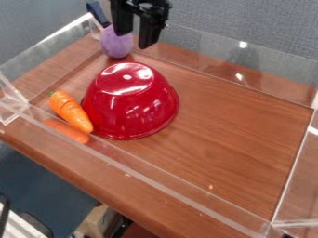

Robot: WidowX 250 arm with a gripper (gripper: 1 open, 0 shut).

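A glossy red bowl point(130, 102) sits upside down on the wooden surface, left of centre. An orange carrot point(70, 111) lies just left of it, near the clear front wall. A round purple object point(115, 44) rests at the back left. My black gripper point(134, 33) is at the top of the view, over and beside the purple object, its fingers apart with nothing visible held between them.
Clear low walls point(230, 51) border the wooden board point(236, 130). The right half of the board is free. A dark blue object point(97, 13) shows at the back left, behind the purple one.
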